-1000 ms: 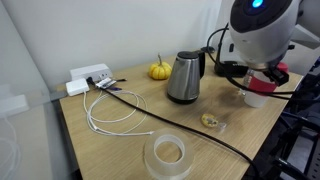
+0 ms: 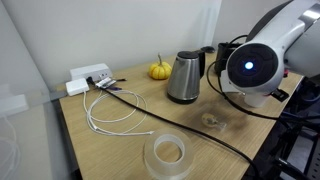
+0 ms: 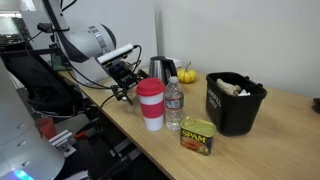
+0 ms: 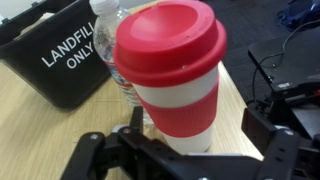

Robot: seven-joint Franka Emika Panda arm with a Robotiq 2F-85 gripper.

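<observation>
A red-lidded cup [image 4: 172, 70] with a white body and red sleeve stands upright on the table, large in the wrist view. My gripper is open, one dark finger [image 4: 95, 155] at the lower left and the other at the right, with the cup showing between and beyond them. Whether either finger touches it I cannot tell. From the second exterior view, the arm [image 3: 95, 50] comes from the left, with the cup [image 3: 151, 105] just right of the gripper. In the first exterior view the arm hides most of the cup.
Close by the cup stands a clear water bottle [image 3: 174, 102], with a Spam can [image 3: 197, 136] in front. The black landfill bin [image 3: 234, 104] is farther right. A metal kettle [image 2: 185, 77], small pumpkin [image 2: 160, 70], tape roll [image 2: 168, 155] and white cable [image 2: 105, 118] occupy the other side.
The arm has come down over the cup's side of the table, covering more of the cup in the first exterior view. The kettle, pumpkin, cable and tape roll have stayed put.
</observation>
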